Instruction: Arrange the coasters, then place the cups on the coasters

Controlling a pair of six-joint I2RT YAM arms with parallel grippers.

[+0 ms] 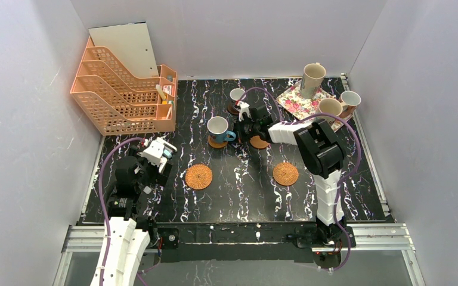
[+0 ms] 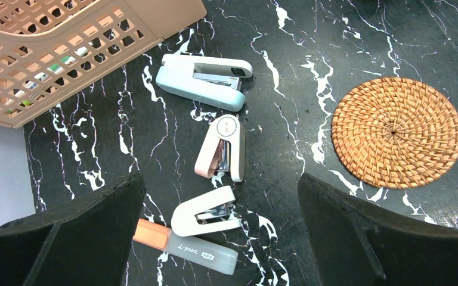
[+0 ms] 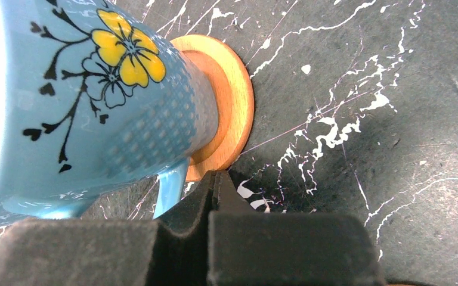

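A blue cup with a yellow flower stands on a round wooden coaster. Its base sits toward one side of the coaster, leaving a crescent of wood bare in the right wrist view. My right gripper is shut beside the cup's handle, with nothing visible between its fingers. Whether they touch the handle I cannot tell. Far to the left, my left gripper is open above several staplers, its fingers wide apart and empty.
Woven coasters lie toward the front, and another coaster is under the right arm. A second cup stands behind. Beige mugs occupy a floral mat at back right. An orange rack fills the back left.
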